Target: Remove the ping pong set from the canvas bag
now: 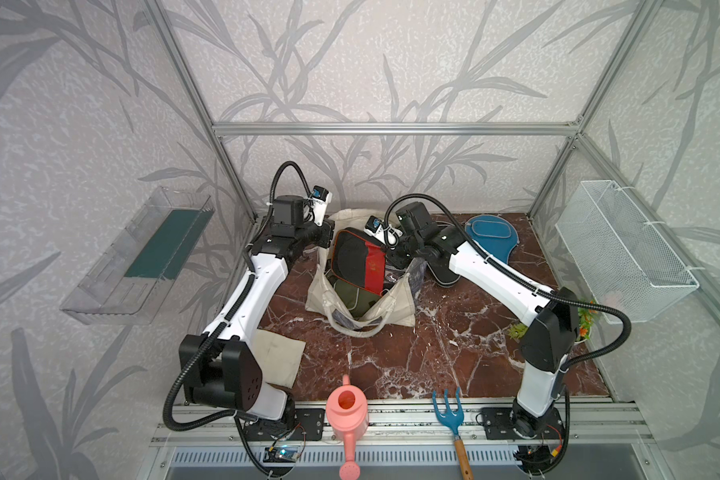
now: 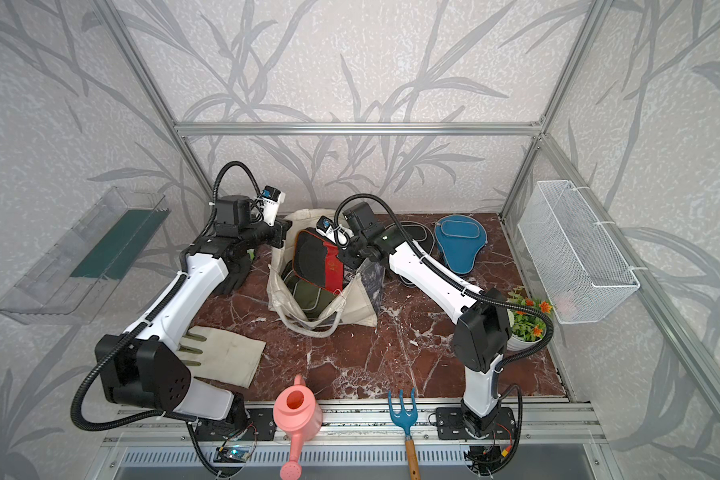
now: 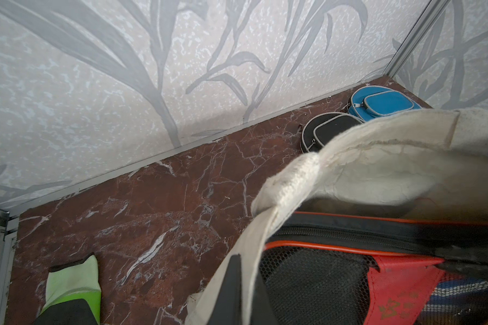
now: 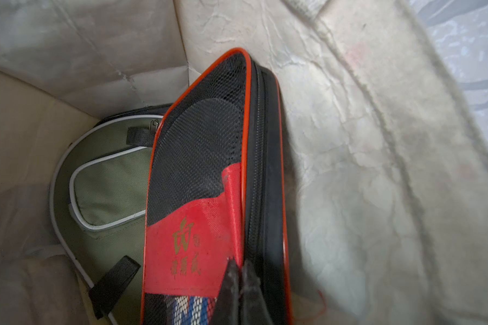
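The canvas bag (image 1: pixel 328 297) stands open on the table. My left gripper is shut on the bag's left rim, the cloth running between its fingers. Inside leans a black mesh case with a red band (image 4: pixel 195 238), on edge with its orange piping and zipper facing up. The fingertips of my right gripper meet at the piping beside the red band, shut with the thin edge pinched between them. A green racket case (image 4: pixel 111 189) lies lower in the bag, partly hidden behind the red-banded one.
Right of the bag lie a black case (image 2: pixel 414 233) and a blue case (image 2: pixel 460 244). A glove (image 2: pixel 224 356), a pink watering can (image 2: pixel 297 412) and a blue fork (image 2: pixel 404 412) are along the front. A flower pot (image 2: pixel 528 324) stands at right.
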